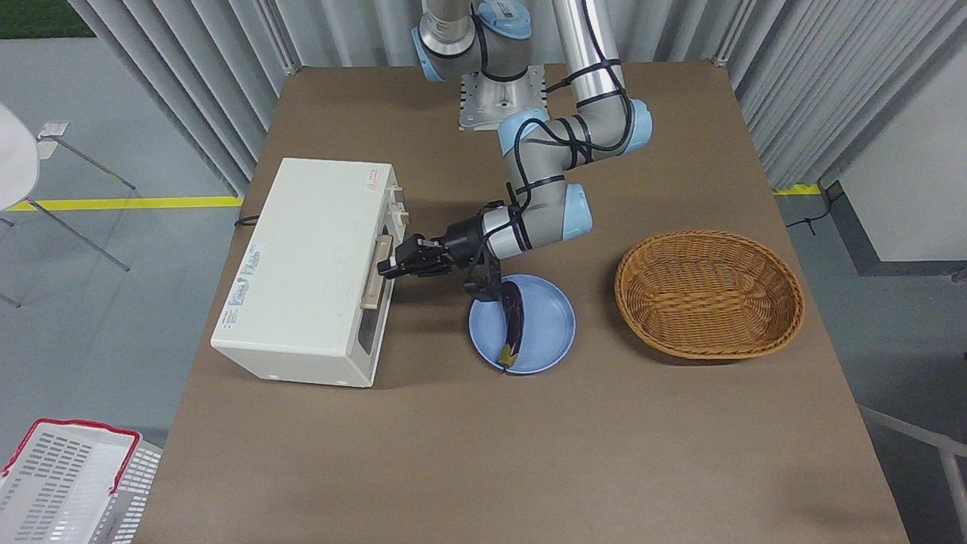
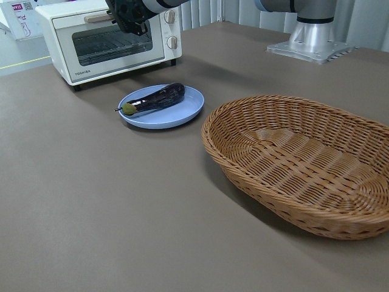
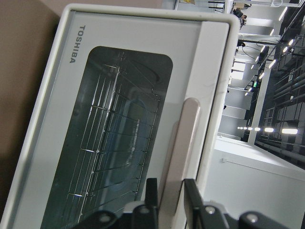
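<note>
A white Toshiba toaster oven (image 1: pixel 288 263) stands on the left of the table, its glass door (image 3: pixel 107 138) shut in the wrist view. My gripper is at the door's long handle (image 3: pixel 182 138), one finger on either side of it and apparently open around it; whether the fingers touch it is hard to tell. In the front view the gripper (image 1: pixel 387 267) reaches the handle from the right. Beside the oven, under the wrist, a dark eggplant (image 1: pixel 512 322) lies on a blue plate (image 1: pixel 551 331).
An oval wicker basket (image 1: pixel 709 292) sits on the right of the table (image 1: pixel 544 453). The front of the table is bare. The robot's base (image 2: pixel 310 50) is at the back. A white plastic basket (image 1: pixel 72 480) is off the table at the lower left.
</note>
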